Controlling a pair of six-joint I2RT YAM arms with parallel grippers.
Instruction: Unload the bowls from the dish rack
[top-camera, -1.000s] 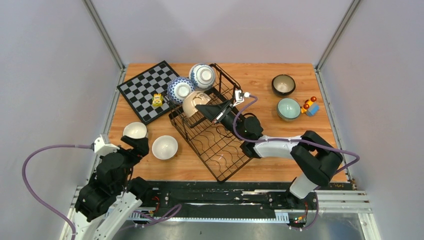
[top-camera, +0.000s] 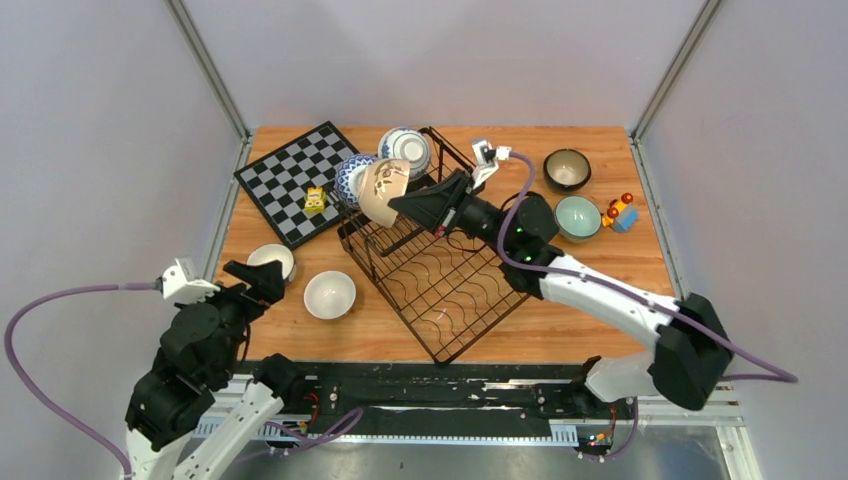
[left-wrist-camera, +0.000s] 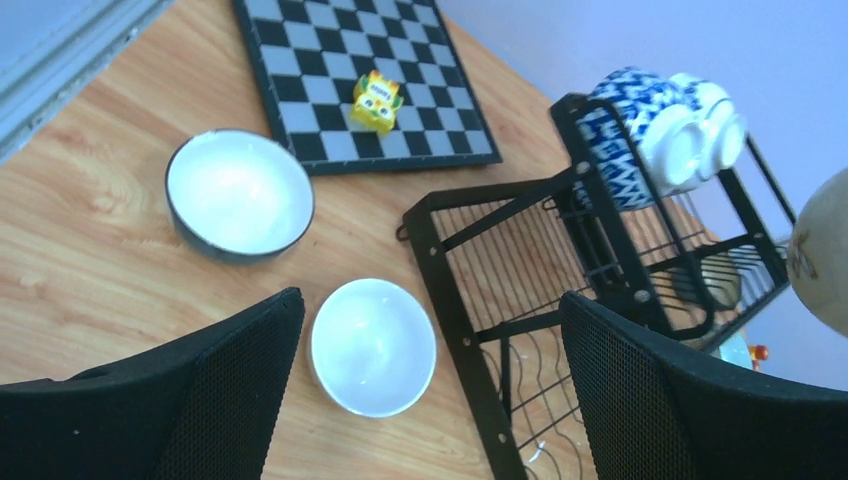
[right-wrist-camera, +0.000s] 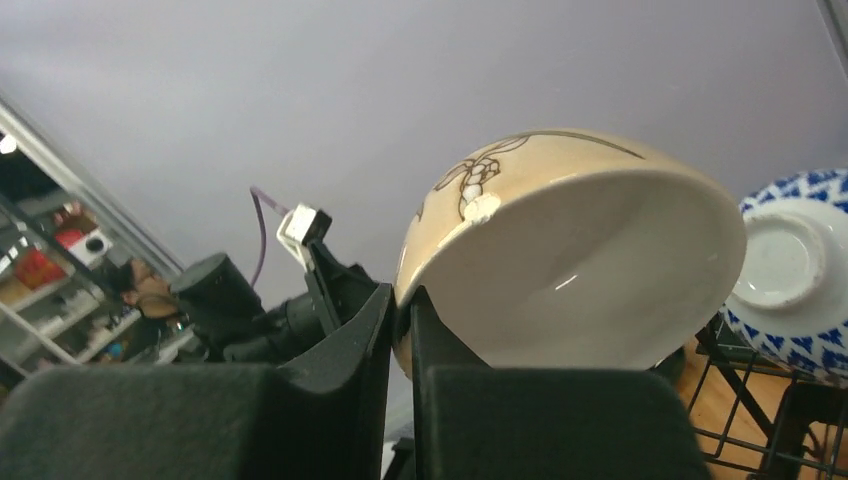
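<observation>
A cream bowl with a brown pattern is tilted on its side above the dish rack. My right gripper is shut on that bowl's rim, its fingers pinching the wall. Two blue-and-white bowls lean in the rack's far left end, undersides showing. Over the table's left side, my left gripper stands open with nothing between its fingers. Two white bowls sit upright on the wood near it. At the right are a dark bowl and a pale green bowl.
A checkered board with a small yellow toy lies at the back left. An orange and blue toy stands beside the green bowl. Bare wood shows at the front right of the table.
The right gripper has risen with the cream bowl, which looks larger and more tilted from above. My left arm has shifted left and a little toward the back, partly uncovering a white bowl.
</observation>
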